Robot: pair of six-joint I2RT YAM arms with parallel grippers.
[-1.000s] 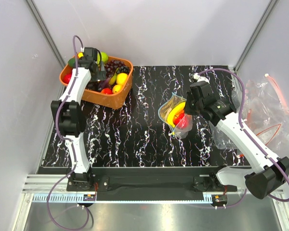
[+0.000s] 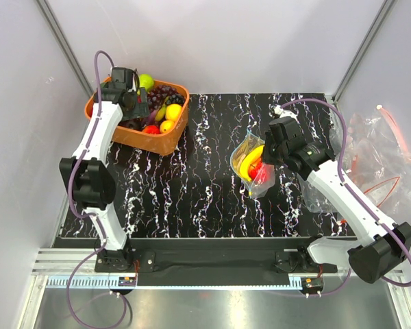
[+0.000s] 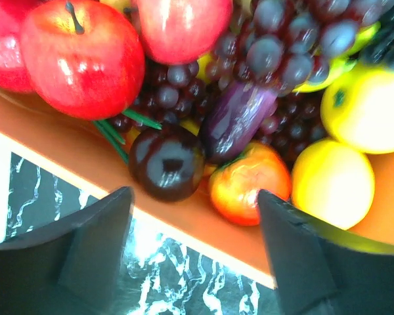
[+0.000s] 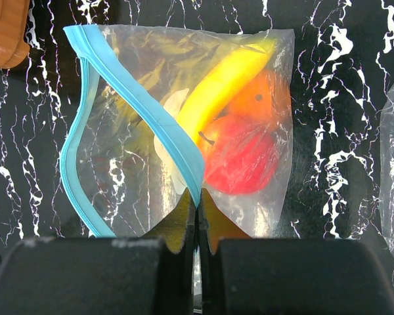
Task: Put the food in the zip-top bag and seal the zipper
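The clear zip top bag (image 4: 132,167) lies on the table with its blue zipper edge (image 4: 159,125) parted. A banana (image 4: 217,85), a red apple (image 4: 241,157) and something orange (image 4: 259,98) show through its plastic. My right gripper is shut on the zipper edge at one side of the mouth. Over the orange basket (image 3: 65,167) my left gripper stands open, fingers apart. Beneath and ahead of it lie a dark round fruit (image 3: 165,162), an eggplant (image 3: 235,123), an orange-red tomato-like piece (image 3: 249,184) and red apples (image 3: 82,59); nothing is visibly held.
Other clear bags (image 2: 377,161) lie along the table's right side, partly behind the right arm. The marbled table (image 2: 192,199) is bare between the basket and the bag. Grapes (image 3: 282,42) and yellow fruits (image 3: 333,184) fill more of the basket.
My left arm has swung left at its elbow, and its gripper has turned and shifted a little over the basket. The bag's mouth looks narrower than a second ago. The right arm stays put.
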